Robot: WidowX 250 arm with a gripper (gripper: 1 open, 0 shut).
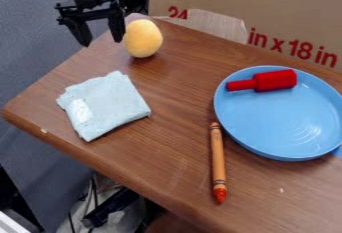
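My black gripper point(100, 33) is at the top left, over the table's far left edge, with its fingers spread open and nothing seen between them. A yellow rounded object point(143, 39) stands on the table just right of it. A folded pale blue cloth point(103, 105) lies at the left of the wooden table point(160, 157). An orange crayon point(218, 165) lies upright in the view near the centre right. A red cylindrical object point(273, 80) rests in a blue plate point(281, 124) at the right.
A cardboard box point(254, 7) stands along the back. The middle of the table between cloth, yellow object and plate is clear. The table's left edge drops to a grey floor with cables below.
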